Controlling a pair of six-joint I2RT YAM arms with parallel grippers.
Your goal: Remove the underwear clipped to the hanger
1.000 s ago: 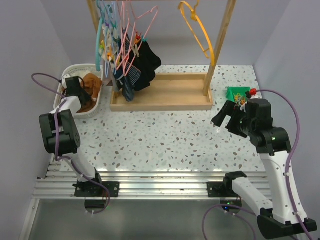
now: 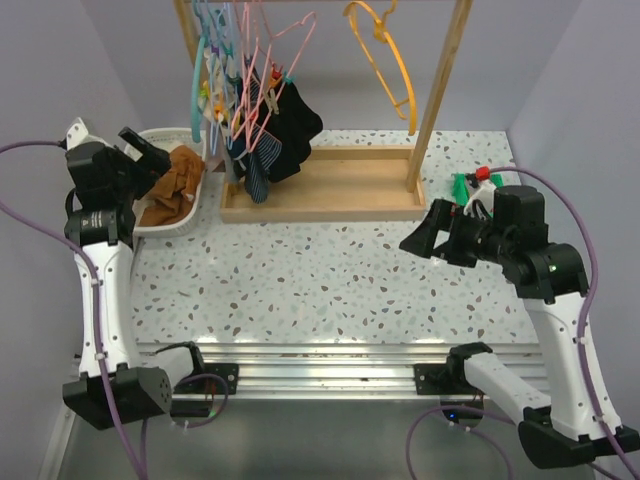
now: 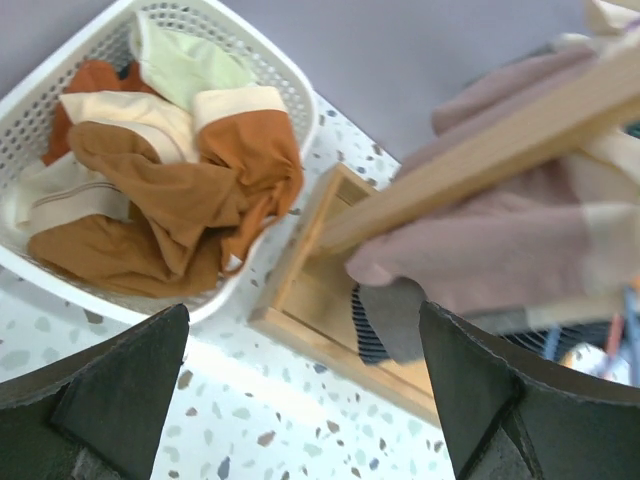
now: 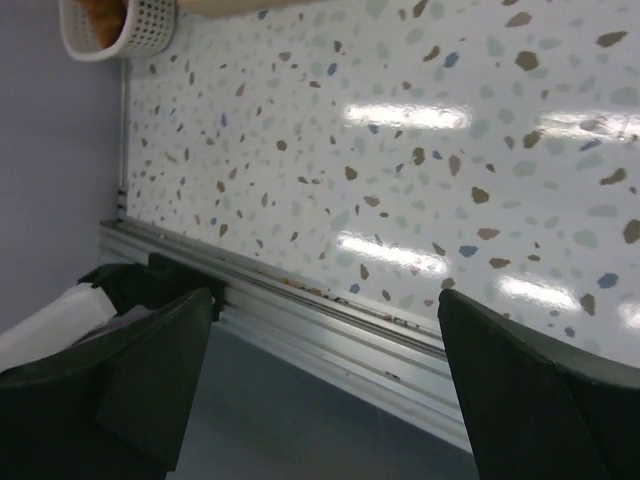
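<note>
An orange hanger, with no clothing on it, hangs at the right of the rack in the top view. Pink hangers and pale blue ones hang at the left, dark garments among them. Brown and cream clothes, which look like underwear, lie in the white basket. My left gripper is open above the basket's left side, nothing between its fingers. Over bare table at the right, my right gripper is also open and empty.
The wooden rack has a base tray and upright posts. A green box stands behind my right gripper, partly hidden by it. The speckled table is clear in the middle.
My left arm has risen from inside the basket and drawn leftward. The right gripper has shifted slightly left. The orange hanger has swung a little; the clothes stay in the basket.
</note>
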